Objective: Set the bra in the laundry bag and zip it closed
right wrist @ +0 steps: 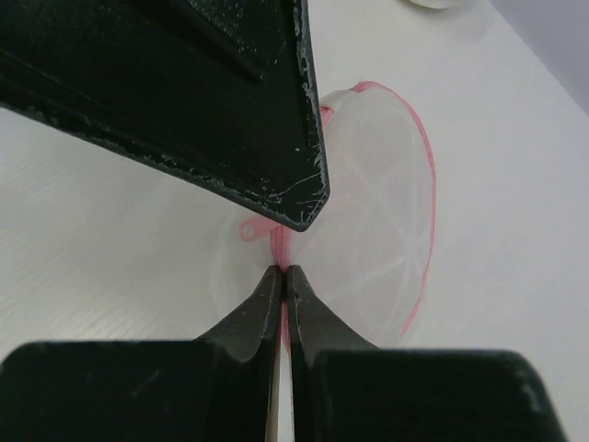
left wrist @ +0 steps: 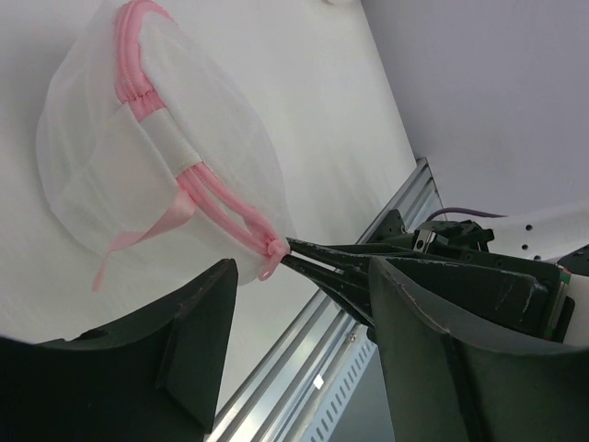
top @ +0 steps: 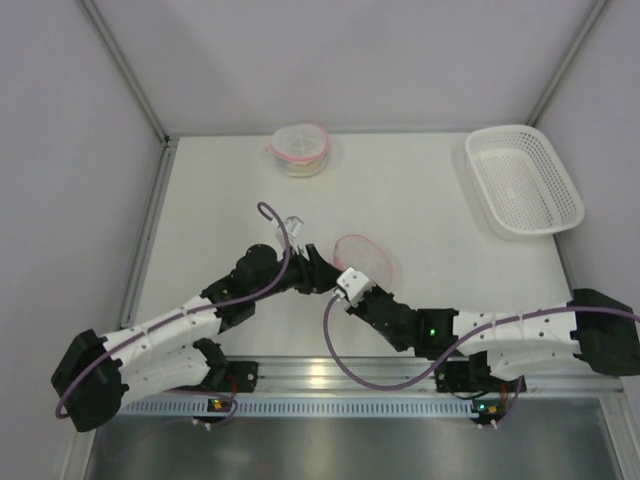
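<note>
The white mesh laundry bag (top: 372,258) with pink trim lies at mid-table. In the left wrist view its pink zip band (left wrist: 138,64) runs down to a pinched pink end, with the two edges parted near that end. My right gripper is shut on this pink end. Around the right fingers stand the spread fingers (left wrist: 198,341) of my left gripper, part open, with the bag's pinched pink end visible between them. One left finger (right wrist: 285,175) crosses the right wrist view just above the pinched end. No bra can be made out.
Another pink-trimmed mesh bag (top: 300,145) lies at the back of the table. A white perforated basket (top: 480,185) stands at the far right. The two arms are very close together at the bag's near edge. Bare table lies left and behind.
</note>
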